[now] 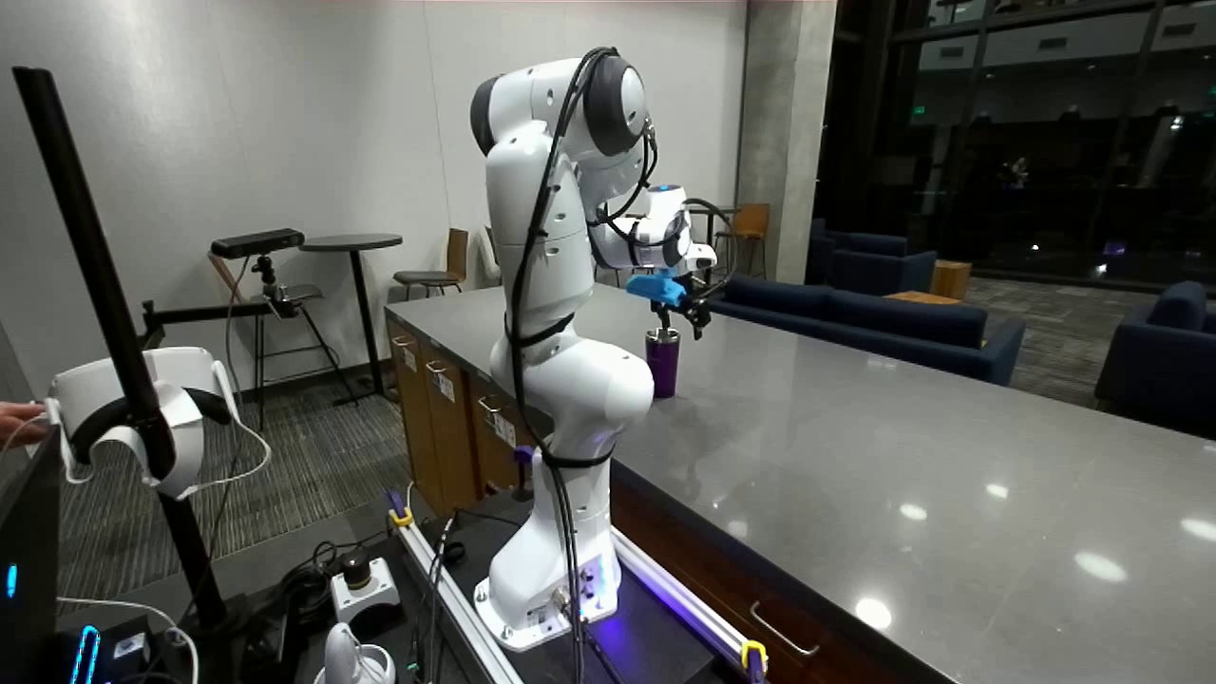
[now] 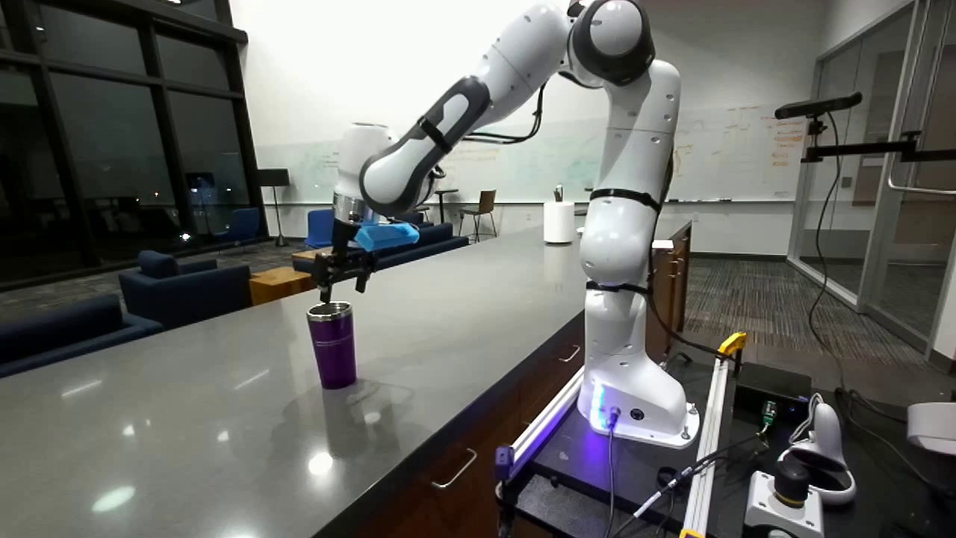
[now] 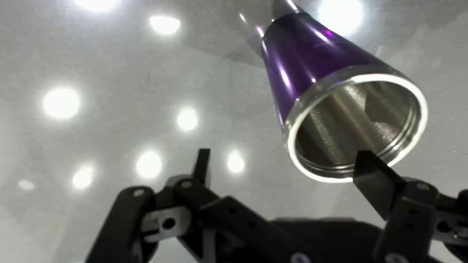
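Note:
A purple tumbler [image 2: 332, 351] with a bare steel rim stands upright and uncovered on the grey counter [image 2: 224, 394]. In the wrist view the tumbler [image 3: 307, 57] appears at the upper right, its inside empty as far as it shows. My gripper is open, its two black fingers spread wide apart. The right-hand fingertip overlaps the near edge of the rim in that view; whether it touches cannot be told. Only bare counter shows under the left-hand finger. From the side, the gripper [image 2: 343, 291] hangs just above the cup's mouth, tilted.
Much of the counter around the cup is clear. A white canister [image 2: 558, 223] stands far off on the counter. The counter's front edge runs beside the robot base [image 1: 559, 581]. Dark blue sofas [image 1: 855, 325] lie beyond the counter.

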